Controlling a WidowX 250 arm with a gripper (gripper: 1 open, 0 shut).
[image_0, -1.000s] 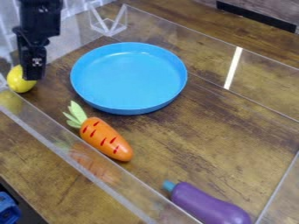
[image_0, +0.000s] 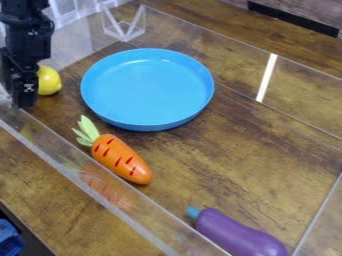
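Note:
My black gripper (image_0: 24, 80) is at the upper left edge of the camera view, lowered to the wooden surface, open. A yellow round object (image_0: 48, 80) lies just to its right, partly behind it. A blue plate (image_0: 147, 87) sits to the right. An orange toy carrot (image_0: 119, 157) lies below the plate, and a purple toy eggplant (image_0: 238, 233) lies at the bottom right.
Clear plastic walls border the wooden work area (image_0: 254, 150). The upper right of the surface is free. A blue object (image_0: 7, 240) is at the bottom left corner.
The gripper has moved down along the left edge. The yellow object has shifted up and to the right from where it was about a second ago.

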